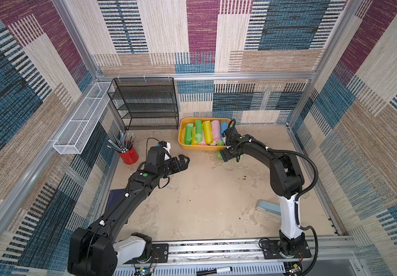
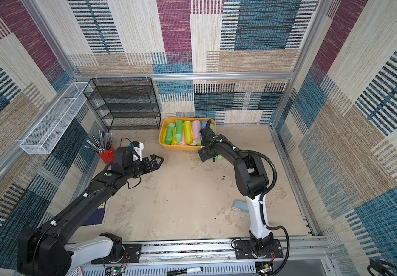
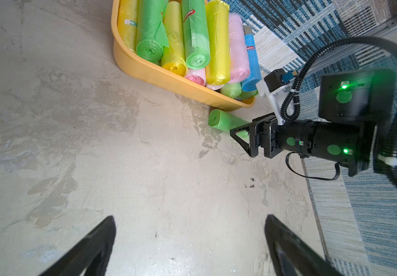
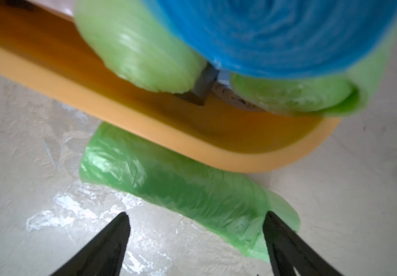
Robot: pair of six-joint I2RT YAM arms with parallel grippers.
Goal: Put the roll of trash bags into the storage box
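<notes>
A green roll of trash bags [image 4: 184, 188] lies on the table along the near side of the yellow-orange storage box [image 4: 171, 131], outside its rim at the right corner. Over this roll hangs my right gripper, open; its fingers [image 4: 290, 248] stand apart, and nothing appears gripped. In the top left view the right arm covers most of the roll. Several coloured rolls fill the box, among them a blue roll [image 3: 252, 62] and a pink roll [image 3: 239, 48]. My left gripper is open and empty above bare table, left of the roll.
A black wire shelf [image 1: 145, 103] stands behind, left of the box. The red cup of pens [image 1: 129, 155] is at the left, and a blue-grey object [image 1: 268, 207] lies front right by the right arm. Mid-table is clear.
</notes>
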